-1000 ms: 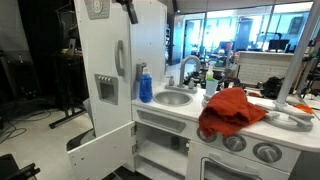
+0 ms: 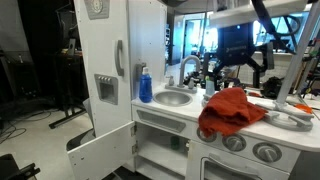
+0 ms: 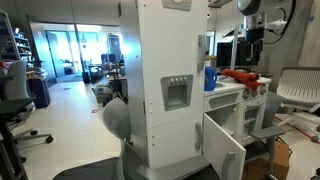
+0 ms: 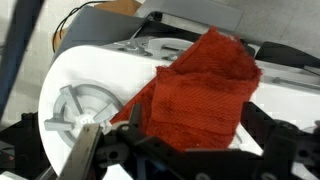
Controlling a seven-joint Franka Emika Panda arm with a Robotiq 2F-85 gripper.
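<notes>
A crumpled red cloth (image 2: pixel 230 110) lies on the white counter top, draped over the front edge above the stove knobs. In the wrist view the cloth (image 4: pixel 200 105) fills the middle, beside a grey round burner (image 4: pixel 80 115). My gripper (image 2: pixel 237 76) hangs above the cloth, pointing down. Its dark fingers stand open at the lower left and lower right of the wrist view, with a gap between them. The cloth shows below that gap and appears not to be held.
A sink (image 2: pixel 173 98) with a faucet and a blue bottle (image 2: pixel 145 86) lie left of the cloth. The tall white fridge (image 2: pixel 107 60) stands further left. A lower cabinet door (image 2: pixel 103 155) hangs open in front, its shelf showing.
My arm has swung right from near the fridge, past the sink, and come down over the red cloth. Cloth, bottle and cabinet door look unmoved.
</notes>
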